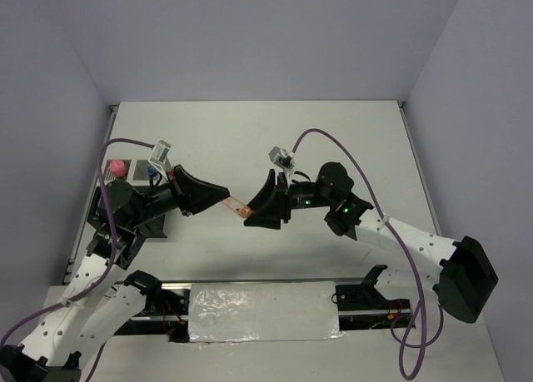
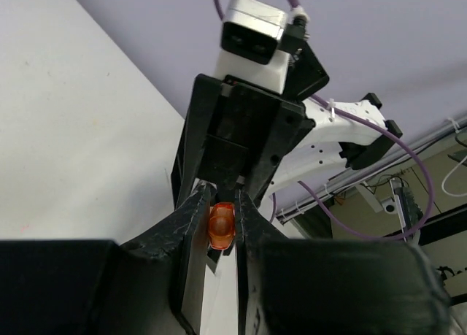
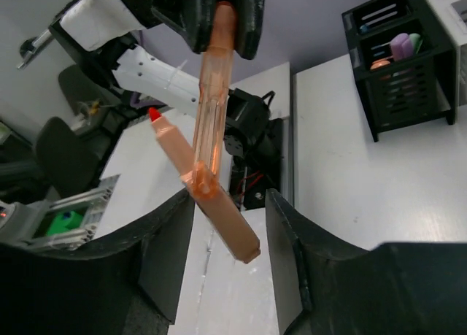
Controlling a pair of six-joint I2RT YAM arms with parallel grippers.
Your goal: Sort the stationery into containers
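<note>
An orange item (image 3: 213, 101) with a translucent stem and a crosswise end piece (image 3: 230, 222), red at one tip, spans the space between my grippers. My left gripper (image 1: 226, 196) is shut on the far end of its stem; in the left wrist view, orange (image 2: 221, 225) shows between the fingers. My right gripper is open, its two fingers on either side of the crosswise piece; contact cannot be made out. A black compartmented container (image 3: 405, 105) holds purple, green and orange pieces. From above, the left arm hides most of this container (image 1: 154, 225).
A pink round thing (image 1: 118, 167) sits in a compartment at the far left. The white tabletop (image 1: 250, 136) is clear behind the grippers. At the front edge lies a plastic-covered panel (image 1: 262, 312).
</note>
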